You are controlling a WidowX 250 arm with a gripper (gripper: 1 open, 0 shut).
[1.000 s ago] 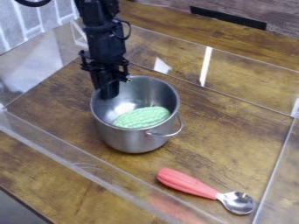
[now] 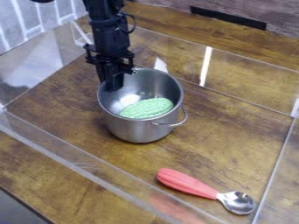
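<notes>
A steel pot (image 2: pixel 142 129) with a wire handle stands on the wooden table in the middle of the view. Inside it lies a pale green, textured oblong object (image 2: pixel 147 108). My dark gripper (image 2: pixel 114 73) is at the pot's back-left rim, pointing down; it looks shut, though its fingertips are small and partly blend into the dark arm. I cannot tell whether it touches the rim.
A spoon with a red handle (image 2: pixel 187 184) lies at the front right. Clear low walls (image 2: pixel 270 175) border the wooden work area. Bare table (image 2: pixel 222 131) shows right of the pot and at the front left.
The pot has shifted slightly up and to the right since a second ago, and my gripper has moved slightly with it. The spoon has not moved.
</notes>
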